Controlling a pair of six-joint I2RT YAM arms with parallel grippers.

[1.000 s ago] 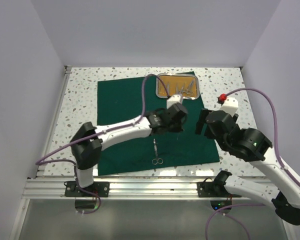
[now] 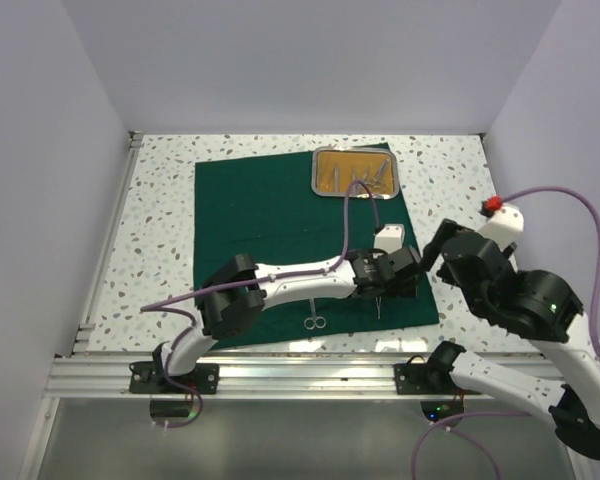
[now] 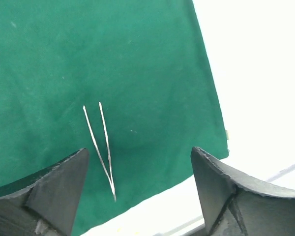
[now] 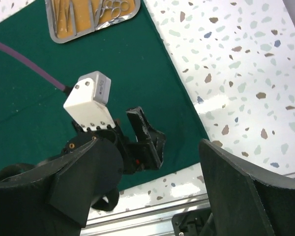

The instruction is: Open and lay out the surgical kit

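The green cloth (image 2: 250, 195) lies spread, with the steel tray of instruments (image 2: 355, 172) at its back right. Scissors (image 2: 314, 321) lie near its front. My left gripper (image 2: 400, 275) is low over the right front, its fingers apart and empty in the left wrist view, above thin tweezers (image 3: 108, 152) lying on the cloth. My right gripper (image 2: 445, 250) stands open with nothing between its fingers, beside the cloth's right edge and close to the left one, which fills the lower left of the right wrist view.
The speckled table (image 2: 160, 230) is clear left of the cloth and at the right behind the right arm. Grey walls flank both sides, and a metal rail (image 2: 280, 370) runs along the front.
My left gripper has moved right and toward the front over the tweezers. The right arm shifted right and toward the front.
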